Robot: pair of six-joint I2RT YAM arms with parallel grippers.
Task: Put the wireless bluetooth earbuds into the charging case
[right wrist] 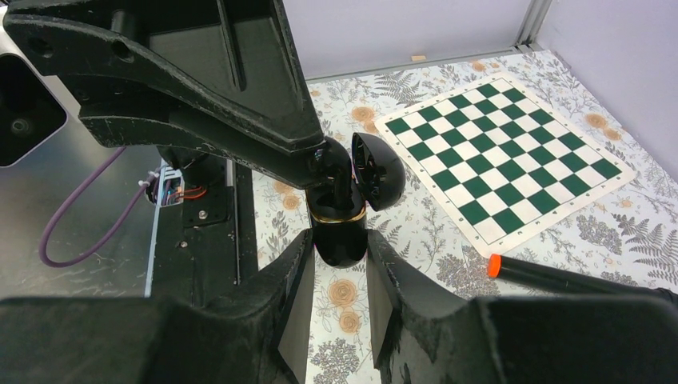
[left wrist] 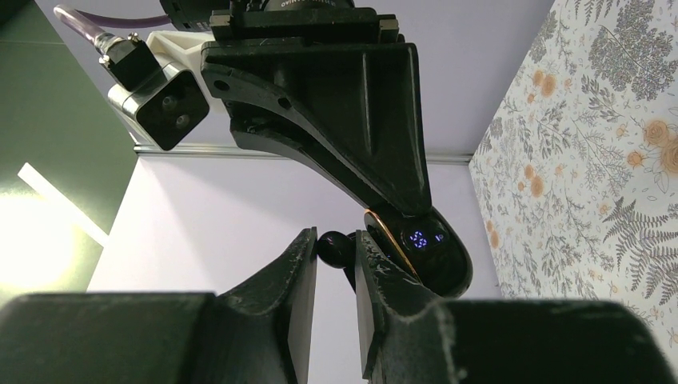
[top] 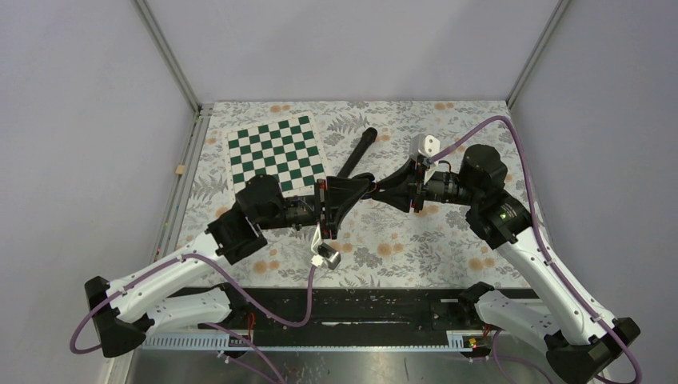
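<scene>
The black charging case [right wrist: 339, 236] stands with its lid [right wrist: 380, 172] raised, held by my right gripper, which is shut on it. The left wrist view shows the case [left wrist: 436, 260] with lit blue digits and a gold rim. A small glossy black earbud [left wrist: 332, 250] is between the fingertips of my left gripper, right beside the open case; whether those fingers grip it firmly I cannot tell. Both grippers meet above the middle of the table in the top view, hiding much of the case.
A green checkerboard [top: 272, 152] lies at the back left. A black cylinder [top: 358, 152] lies behind the grippers, with an orange end in the right wrist view. The patterned tabletop [top: 380, 248] is clear in front and at the right.
</scene>
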